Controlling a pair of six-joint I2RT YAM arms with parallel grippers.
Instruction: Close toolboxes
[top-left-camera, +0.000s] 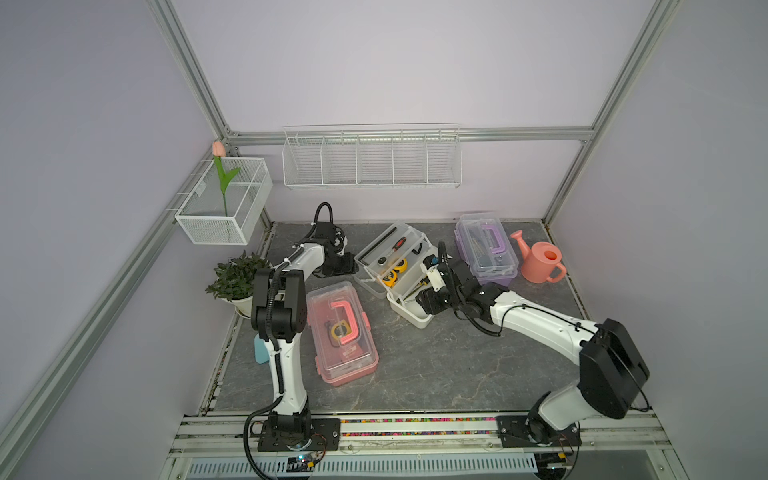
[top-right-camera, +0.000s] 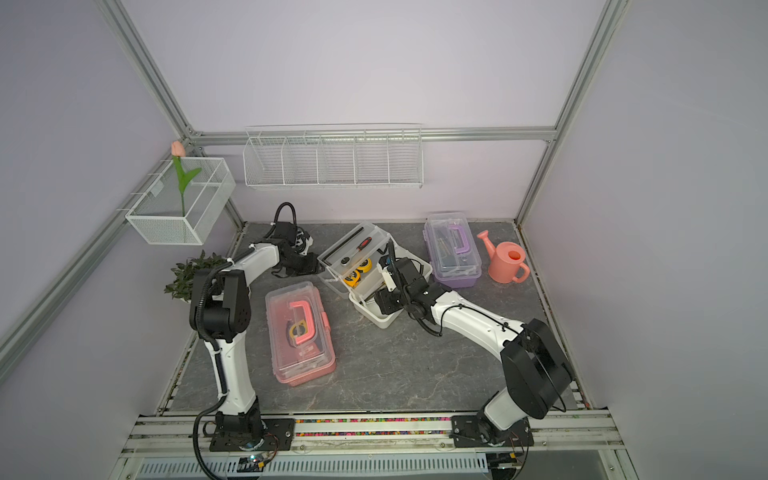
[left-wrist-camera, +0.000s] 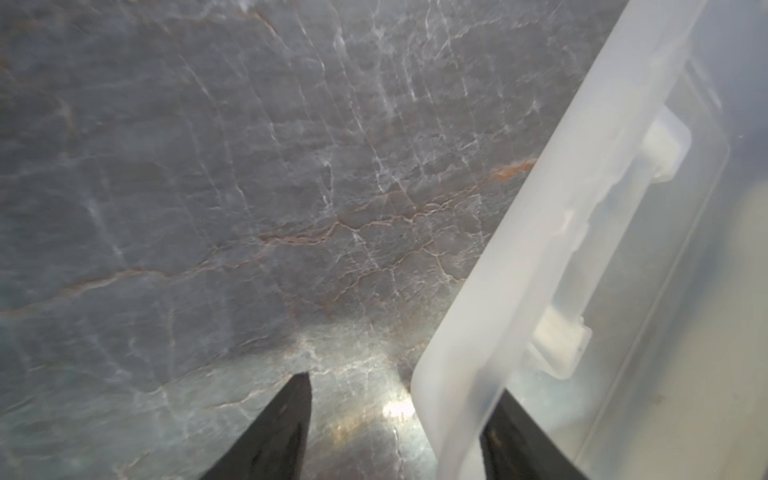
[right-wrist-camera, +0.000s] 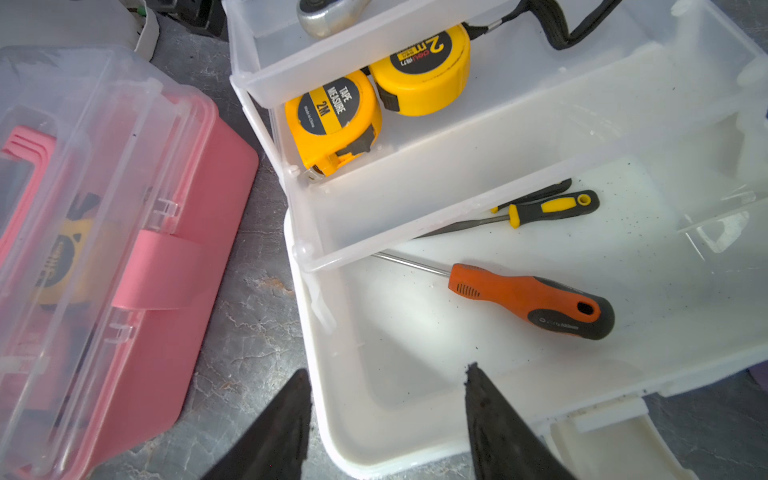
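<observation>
The white toolbox (right-wrist-camera: 384, 352) stands open mid-table, its clear lid (left-wrist-camera: 512, 288) swung back to the left and its stepped trays raised. In the left wrist view, my left gripper is at the lid's end; the lid's edge runs between its parted fingers, nearer the right one. Whether they touch it I cannot tell. My right gripper is open over the front left corner of the toolbox, nothing gripped. A pink toolbox (top-left-camera: 342, 332) with its lid down lies front left. The purple toolbox (top-left-camera: 488, 248), lid down, stands back right.
Tape measures (right-wrist-camera: 336, 116) sit in a tray; an orange screwdriver (right-wrist-camera: 528, 300) lies in the toolbox base. A coral watering can (top-left-camera: 544, 262) stands far right, a potted plant (top-left-camera: 237, 280) at left. The front middle of the table is clear.
</observation>
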